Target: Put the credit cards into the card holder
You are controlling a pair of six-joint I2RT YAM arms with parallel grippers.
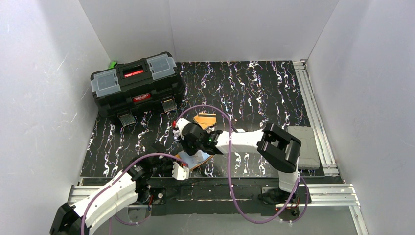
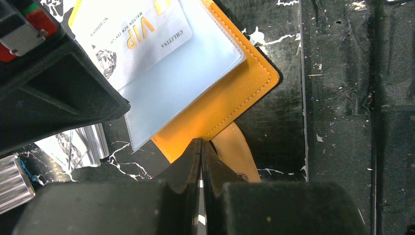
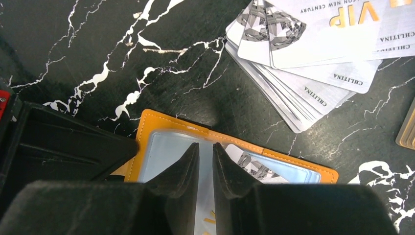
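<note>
The orange card holder (image 2: pixel 249 81) lies open with a pale page on top. A white VIP card (image 2: pixel 147 36) rests at that page, partly behind a dark arm part; whether it is inside a pocket cannot be told. My left gripper is shut, its tips at the holder's near edge, nothing visible between them. Over the page, my right gripper stands slightly open, a narrow gap between its fingers. The same card's corner (image 3: pixel 236 152) shows just right of them, the rest covered. A fanned pile of white cards (image 3: pixel 313 63) lies beyond the holder.
A black toolbox (image 1: pixel 137 85) stands at the back left. An orange item with a dark stripe (image 1: pixel 205 119) lies behind the right arm, and a grey case (image 1: pixel 302 147) at the right edge. The back right of the table is clear.
</note>
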